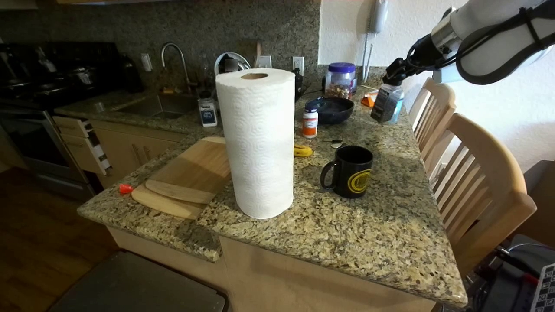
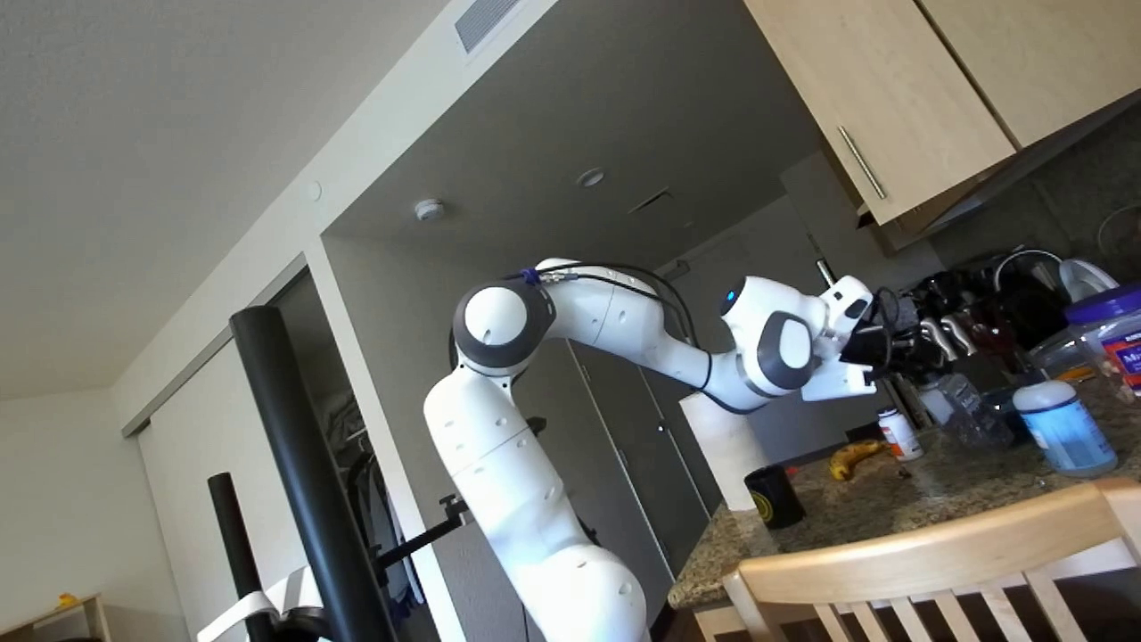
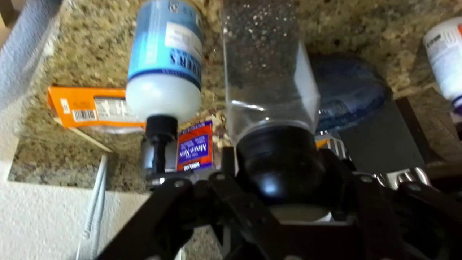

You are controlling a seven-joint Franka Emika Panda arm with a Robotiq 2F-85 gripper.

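My gripper [image 1: 395, 78] is shut on the black cap [image 3: 277, 151] of a clear, square-sided container [image 1: 386, 105] with dark grains inside. The container hangs above the far right part of the counter, its bottom swung toward the left in exterior view 1. In the wrist view its clear body [image 3: 264, 65] stretches upward from the cap, and my gripper covers the lower part of the picture. Whatever lies behind the cap is mostly hidden.
Close to the container stands a blue soap bottle [image 3: 166, 56] with a black pump. Nearby are an orange box [image 3: 93, 106], a dark bowl [image 1: 333, 110], a nut jar [image 1: 341, 80] and a white pill bottle [image 1: 310, 124]. A black mug [image 1: 352, 171] and paper towel roll [image 1: 260, 145] stand nearer exterior view 1.
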